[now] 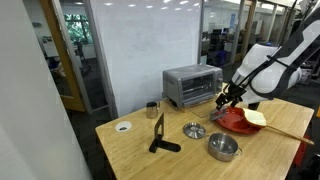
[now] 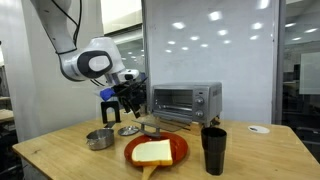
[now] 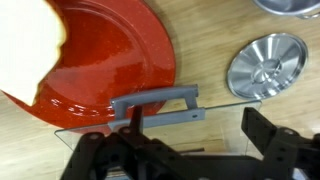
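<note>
My gripper is open in the wrist view, its dark fingers [image 3: 262, 132] spread wide above a grey bracket-shaped piece with a long bar [image 3: 172, 118]. That piece lies across the edge of a red plate [image 3: 120, 50]; no contact between it and the fingers can be made out. A pale bread slice [image 3: 25, 45] rests on the plate. In exterior view 2 the gripper [image 2: 136, 103] hangs above and behind the red plate [image 2: 178, 148], where the bread slice [image 2: 153, 152] sits at the front.
A silver toaster oven [image 1: 192, 84] stands behind. A metal pot [image 1: 223, 147] and a round lid [image 1: 194, 130] lie left of the plate, beside a black stand-like object [image 1: 160, 138]. A black cup [image 2: 214, 150] stands close to the plate. The table's left part has free room.
</note>
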